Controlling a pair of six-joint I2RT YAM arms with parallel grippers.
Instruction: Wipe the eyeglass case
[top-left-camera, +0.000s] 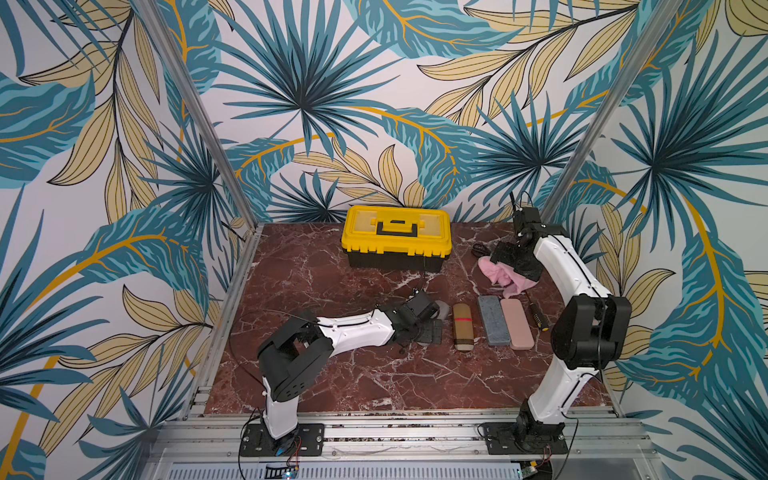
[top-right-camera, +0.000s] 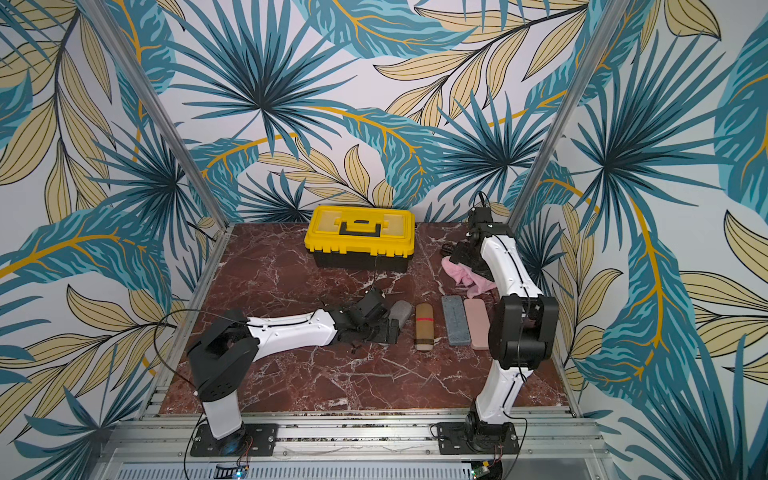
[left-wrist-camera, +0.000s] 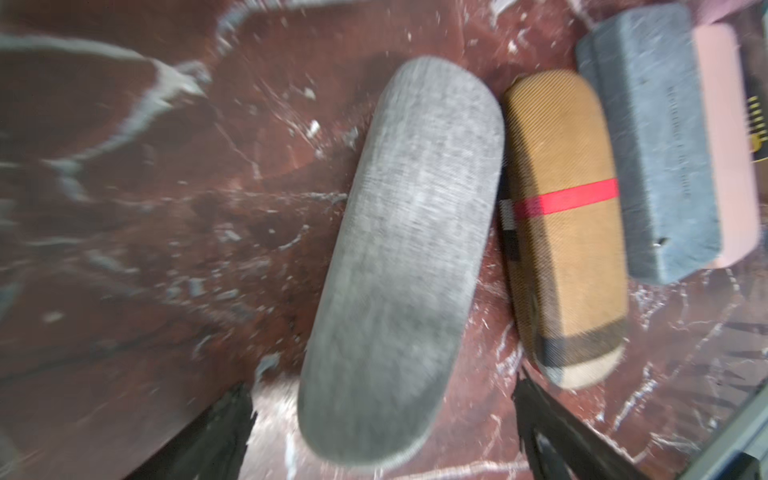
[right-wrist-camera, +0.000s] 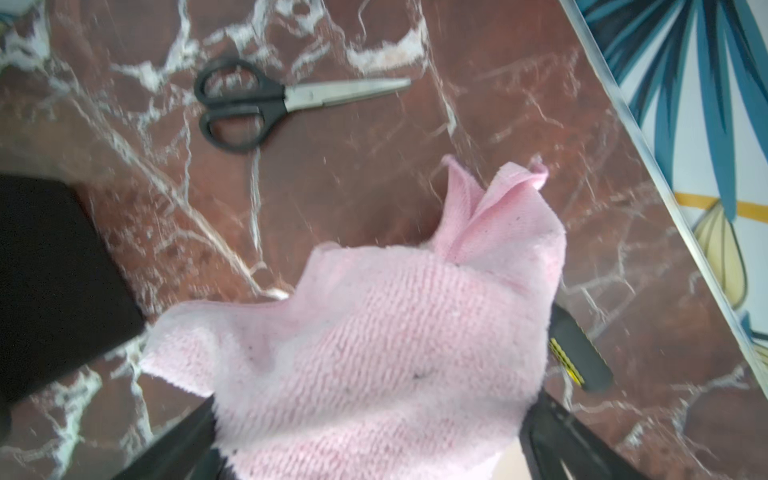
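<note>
A grey eyeglass case (left-wrist-camera: 404, 264) lies on the table, long and rounded. My left gripper stands open over its near end, one finger on either side and visibly apart from it. From above, the left arm's gripper (top-right-camera: 389, 324) partly covers this case. At the table's right side a crumpled pink cloth (right-wrist-camera: 384, 352) fills the lower middle of the right wrist view. The right gripper is open, its fingers at either side of the cloth; whether they touch it cannot be told.
Right of the grey case lie a brown case with a red band (left-wrist-camera: 572, 200), a blue-grey case (left-wrist-camera: 660, 144) and a pink case (top-left-camera: 517, 324). Black-handled scissors (right-wrist-camera: 280, 100) lie beyond the cloth. A yellow toolbox (top-left-camera: 396, 232) stands at the back. The front left table is clear.
</note>
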